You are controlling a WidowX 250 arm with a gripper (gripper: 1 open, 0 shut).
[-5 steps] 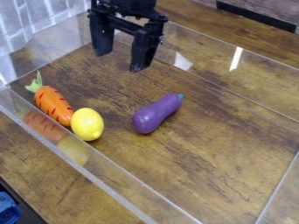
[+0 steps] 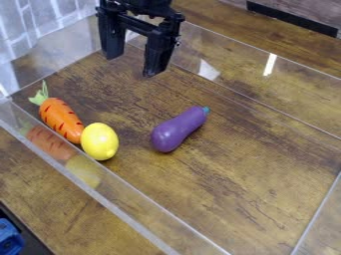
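The black gripper [image 2: 136, 52] hangs at the top of the view over the back of a clear-walled bin, its two fingers apart with nothing visible between them. Below it on the wooden floor lie an orange carrot [image 2: 60, 119] at the left, a yellow egg-shaped object [image 2: 99, 141] beside the carrot, and a purple eggplant [image 2: 178, 128] in the middle.
Clear plastic walls [image 2: 306, 189] bound the bin, with the left wall close to the carrot and yellow object. The floor right of and in front of the eggplant is free. A small blue object [image 2: 7, 237] shows at the lower left, outside.
The gripper has shifted slightly left and up. The objects on the floor have not moved.
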